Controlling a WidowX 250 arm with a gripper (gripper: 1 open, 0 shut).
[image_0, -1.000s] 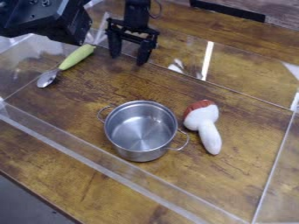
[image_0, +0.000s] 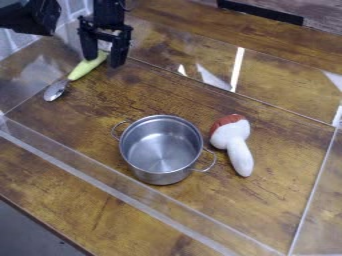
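Observation:
At the back left of the wooden table my dark gripper (image_0: 104, 48) hangs open over a pale yellow-green elongated item (image_0: 86, 68); whether its fingers touch it cannot be told. A metal spoon (image_0: 56, 89) lies just in front of that item. A steel pot (image_0: 160, 148) with two side handles stands in the lower middle. To its right lies a white mushroom-like object (image_0: 238, 152) with a red-and-white cap.
Clear plastic walls (image_0: 160, 210) border the work area along the front and sides. The wood between the gripper and the pot is bare, as is much of the back right.
My gripper has moved left from the back middle to above the yellow-green item, now partly covering its upper end. The pot, spoon and mushroom-like object have stayed put.

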